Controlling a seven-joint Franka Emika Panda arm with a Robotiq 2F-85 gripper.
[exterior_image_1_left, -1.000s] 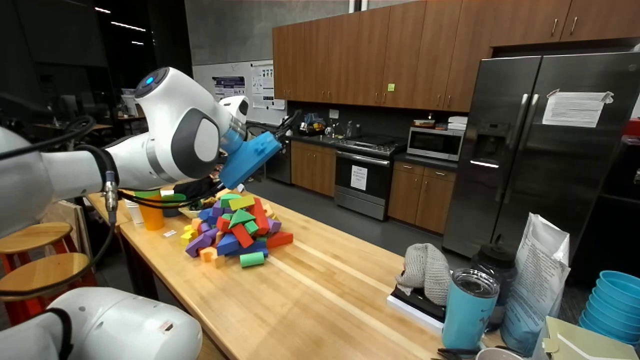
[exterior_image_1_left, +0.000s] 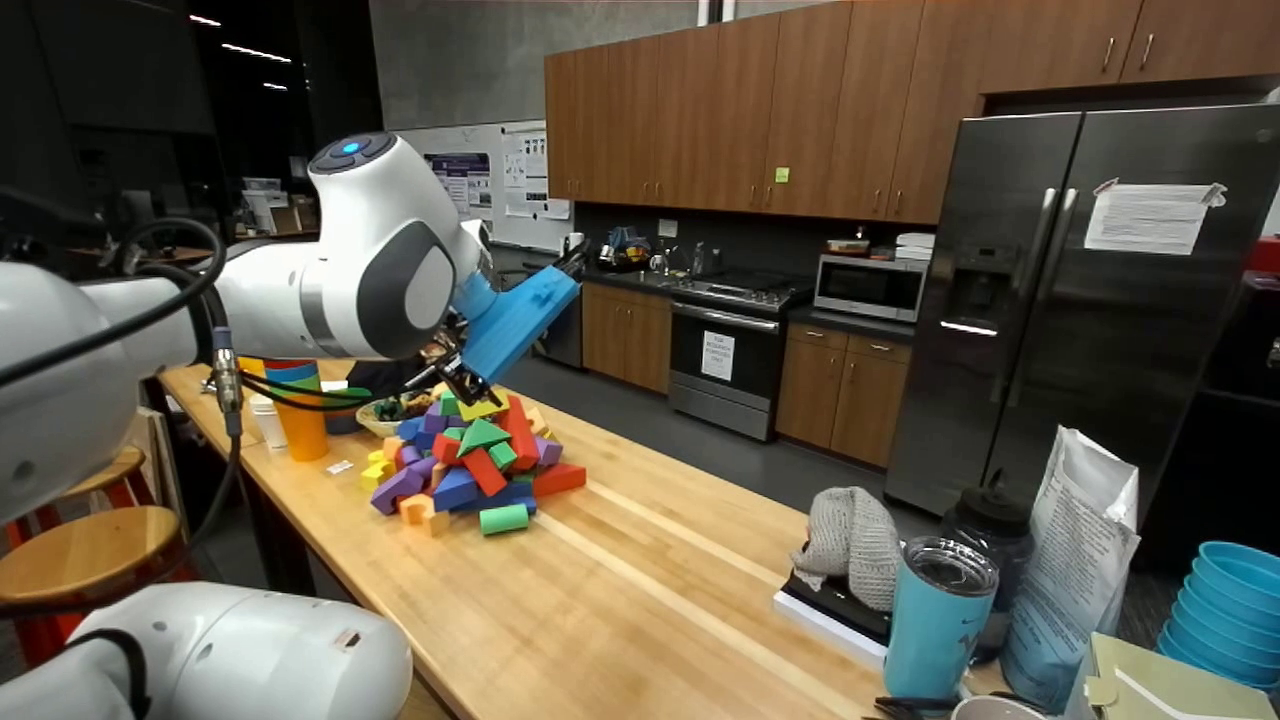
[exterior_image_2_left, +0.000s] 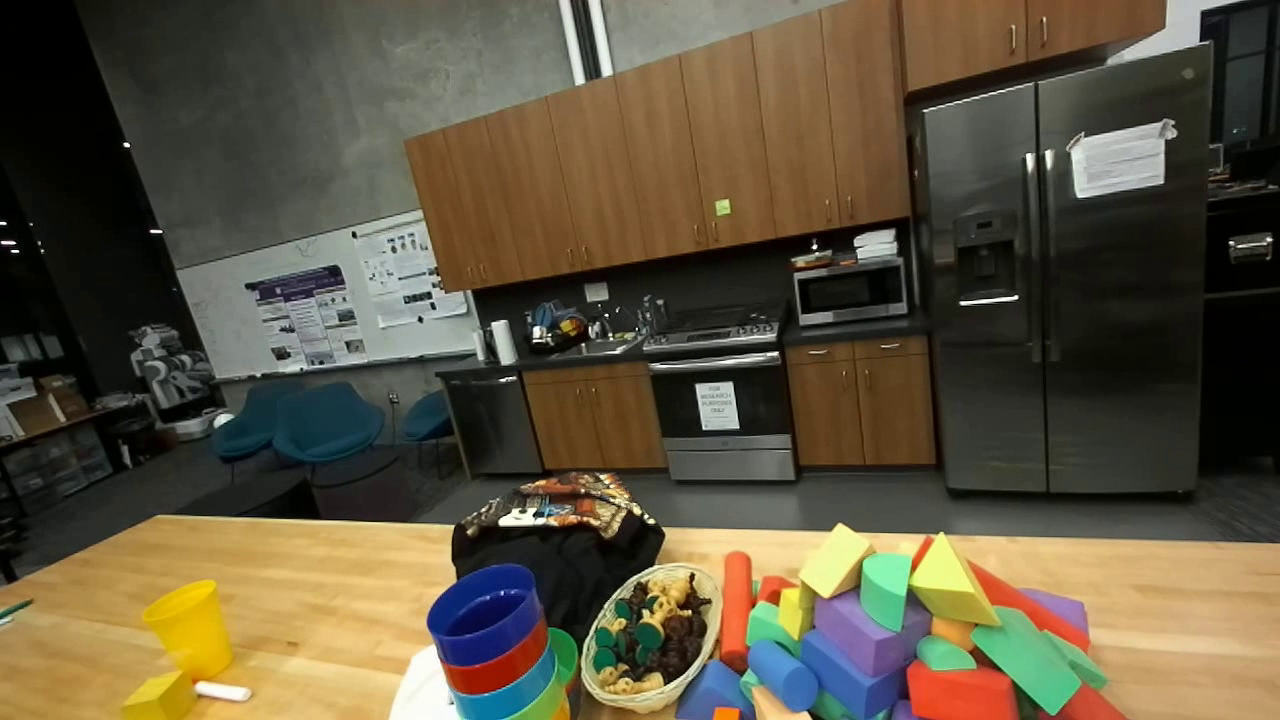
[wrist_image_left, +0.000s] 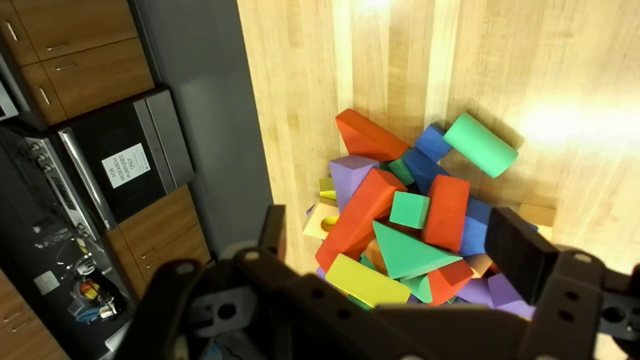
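Note:
A heap of coloured toy blocks (exterior_image_1_left: 462, 450) lies on the wooden table: triangles, cuboids and cylinders in several colours. Above its far side hangs my gripper; the wrist view has its dark fingers (wrist_image_left: 520, 255) spread wide, with no block held between them. Beneath them, resting on the heap, are a green triangle (wrist_image_left: 411, 252), a yellow block (wrist_image_left: 366, 281), a small green cube (wrist_image_left: 409, 210) and red blocks (wrist_image_left: 447, 211). At the heap's edge a green cylinder (wrist_image_left: 481, 144) lies on bare wood. Exterior view 2 shows the blocks (exterior_image_2_left: 882, 636) without the arm.
Stacked cups (exterior_image_2_left: 486, 618) and a basket of small toys (exterior_image_2_left: 660, 624) stand beside the heap, with a dark cloth (exterior_image_2_left: 558, 540) behind. A yellow cup (exterior_image_2_left: 190, 630) sits farther left. At the table's other end are a blue tumbler (exterior_image_1_left: 942, 618) and grey knitted cloth (exterior_image_1_left: 854, 546). The table between is clear.
The arm's wrist has shifted slightly right and turned, bringing the gripper's dark fingers into sight over the heap in exterior view 1. The blocks look unmoved.

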